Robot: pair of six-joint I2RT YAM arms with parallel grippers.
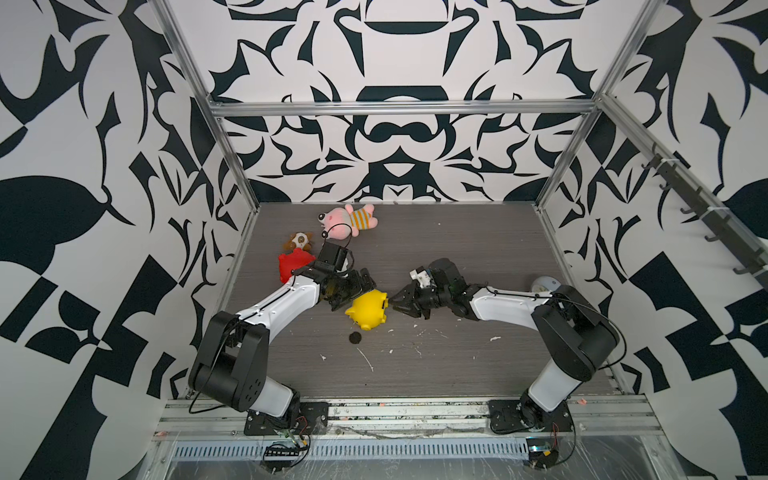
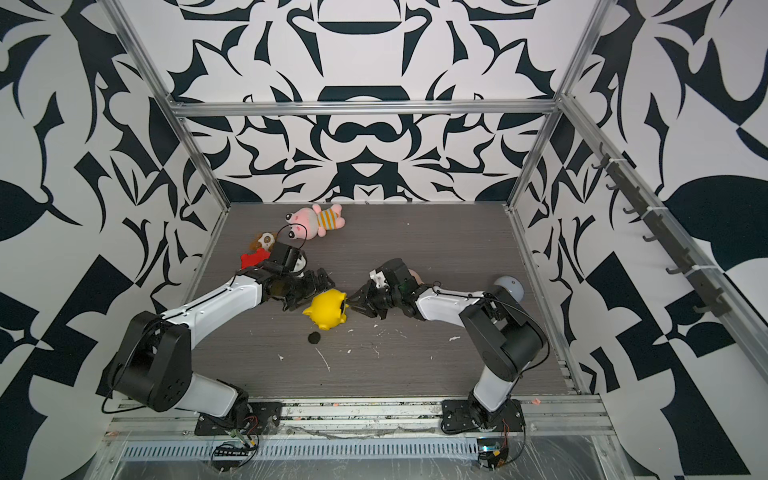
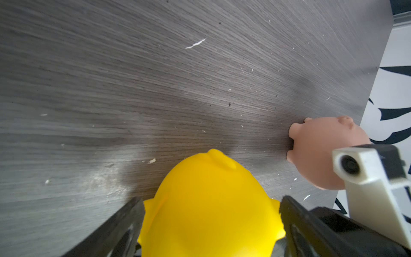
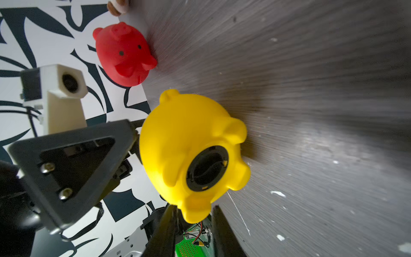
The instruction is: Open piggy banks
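Observation:
The yellow piggy bank (image 4: 184, 128) lies tipped in the middle of the table, its underside facing my right gripper, with a dark round opening (image 4: 199, 180) showing. A black round cap (image 1: 355, 338) lies in front of it. My left gripper is open around the yellow bank's top. My right gripper is just right of the bank, fingers part apart beside one of its feet. A red piggy bank (image 4: 124, 53) stands at the left, and a pink one (image 3: 323, 152) on the right, mostly hidden behind the right arm in the top views.
A pink striped plush toy (image 1: 348, 221) and a small brown toy (image 1: 299, 241) lie at the back left. A grey round object (image 2: 509, 288) sits at the far right. The back centre and back right of the table (image 1: 464, 232) are clear.

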